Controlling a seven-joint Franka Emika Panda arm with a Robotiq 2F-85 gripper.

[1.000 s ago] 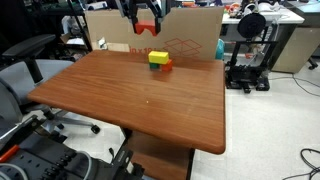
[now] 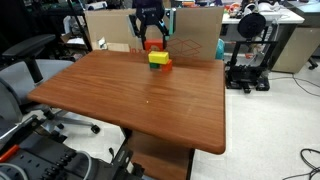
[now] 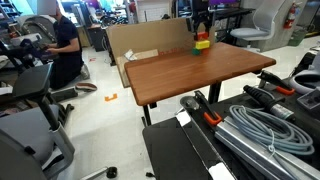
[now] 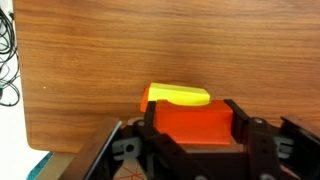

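Note:
A red block (image 2: pixel 154 45) is between the fingers of my gripper (image 2: pixel 154 39), which is shut on it. Directly below is a yellow block (image 2: pixel 158 58), lying on top of a green block (image 2: pixel 153 67) and another red block (image 2: pixel 168 66) on the table. Whether the held block touches the yellow one is hard to tell. In the wrist view the held block covers part of the yellow block (image 4: pixel 180 94), whose far side stays visible. From the second exterior view, the held red block (image 3: pixel 203 36) appears just above the yellow block (image 3: pixel 202 45).
The wooden table (image 2: pixel 130 95) is bare in front of and to both sides of the stack. Behind the stack stands a cardboard panel (image 2: pixel 200 30) close to the table's back edge.
My gripper has come down with the red block, moving slightly right, from well above the yellow block to just over it. The stacked blocks have stayed in place.

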